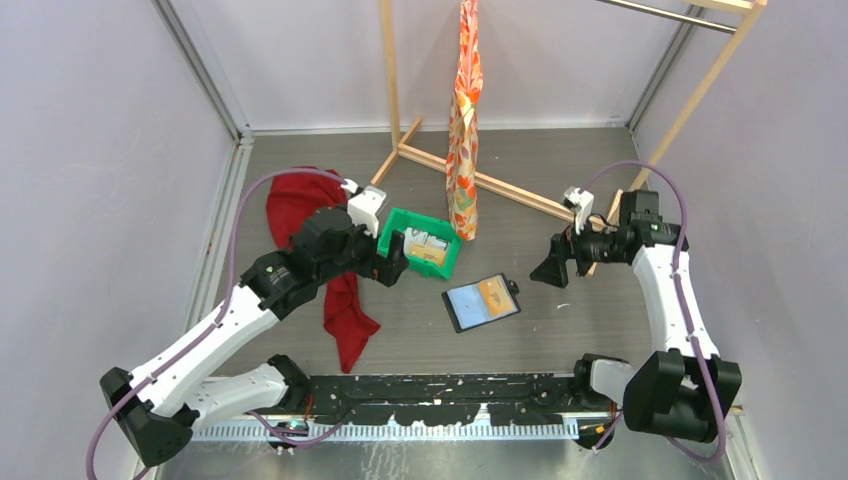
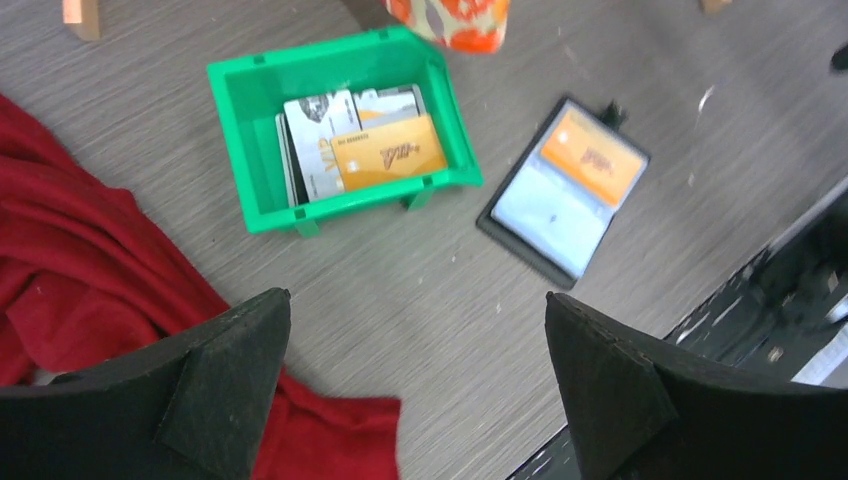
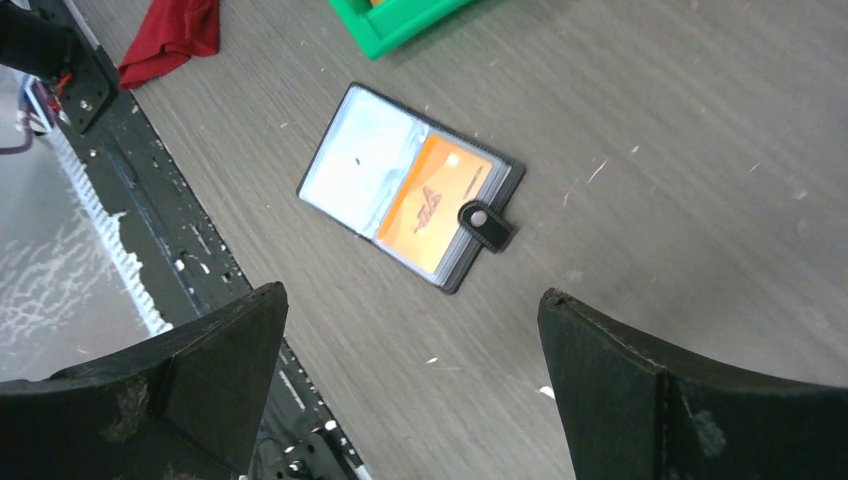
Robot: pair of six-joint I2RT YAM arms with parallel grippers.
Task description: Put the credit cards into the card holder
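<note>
The card holder (image 1: 467,312) lies unfolded on the grey floor, black-edged, with clear pockets. One side looks pale blue and bare in the right wrist view, while an orange card (image 3: 432,200) sits in the other, beside the black snap strap (image 3: 487,226). In the green bin (image 2: 346,208) lie another orange card (image 2: 391,153) and several pale cards (image 2: 320,128). My left gripper stands open and empty, above the floor at the bin's near left. To the right of the holder, clear of it, my right gripper is also open and empty.
A red cloth (image 1: 300,215) lies left of the bin. Behind the bin hangs a patterned orange cloth (image 1: 464,130) from a wooden rack (image 1: 520,193). Bare floor lies around the holder.
</note>
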